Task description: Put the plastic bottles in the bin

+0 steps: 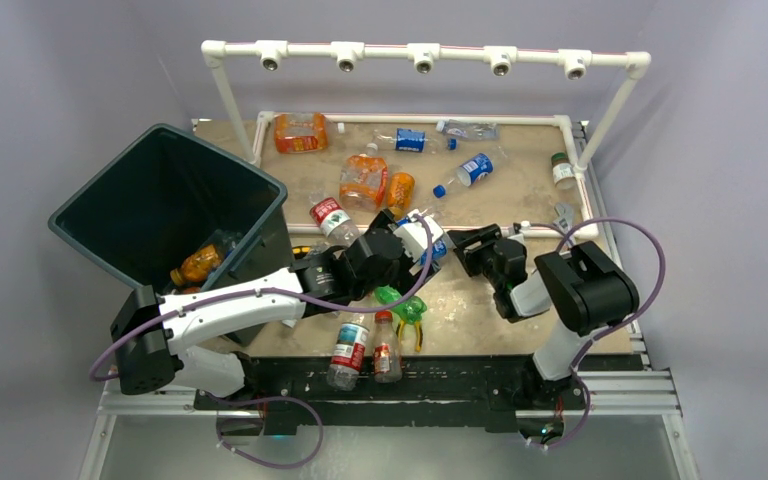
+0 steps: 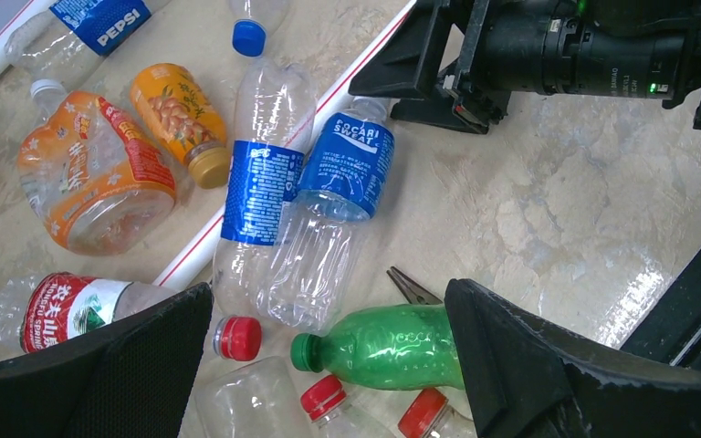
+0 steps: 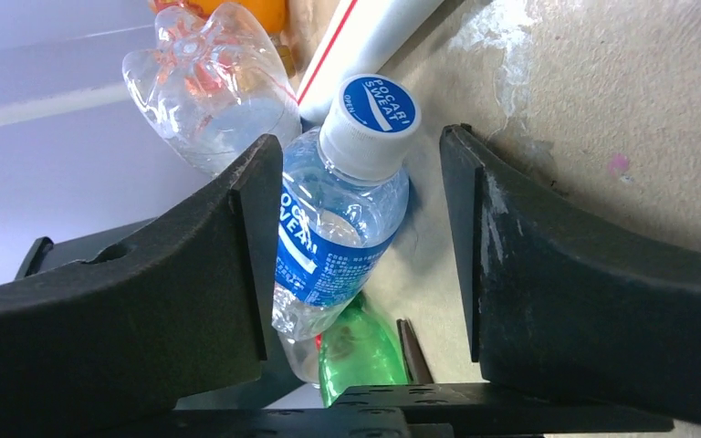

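A Pocari Sweat bottle [image 3: 338, 246] lies beside a clear blue-label bottle [image 2: 260, 187] in the middle of the table. My right gripper stands part open around its white-capped end, with a gap at the right finger. My left gripper is open, hovering above a green bottle [image 2: 383, 338] and the other bottles. An orange bottle [image 2: 91, 173], a smaller orange one [image 2: 178, 119] and a red-label bottle [image 2: 64, 310] lie nearby. The dark bin [image 1: 130, 200] at the left holds an orange bottle [image 1: 200, 262].
A white pipe frame [image 1: 579, 200] crosses the table, with more bottles inside it at the back. An overhead pipe rail [image 1: 385, 50] carries open T-shaped pipe fittings. Pliers [image 1: 410, 336] lie at the front. The front right of the table has some bare surface.
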